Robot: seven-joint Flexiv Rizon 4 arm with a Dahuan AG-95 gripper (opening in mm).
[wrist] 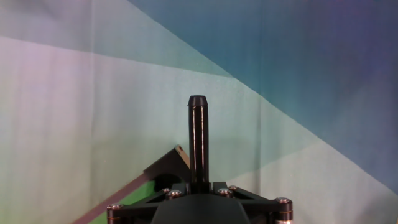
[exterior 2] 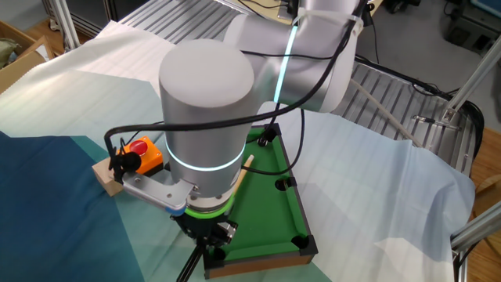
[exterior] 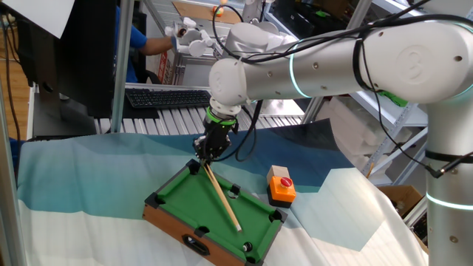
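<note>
A small pool table (exterior: 186, 202) with green felt and dark rails rests on the cloth-covered surface. My gripper (exterior: 205, 158) is above its far rail, shut on a wooden cue (exterior: 224, 202). The cue slopes down over the felt, its pale tip towards the near right end. In the wrist view the cue's black butt (wrist: 198, 140) sticks out between the fingers. A dark ball (exterior: 247, 246) lies close to the near right corner pocket. In exterior view 2 the arm hides much of the table, and only part of the cue (exterior 2: 244, 174) shows.
An orange box with a red button (exterior: 281, 191) stands right of the pool table, a wooden block (exterior: 278, 172) behind it. Black cables hang by the wrist. Behind the cloth are a keyboard (exterior: 167, 98) and a monitor. Cloth to the left is clear.
</note>
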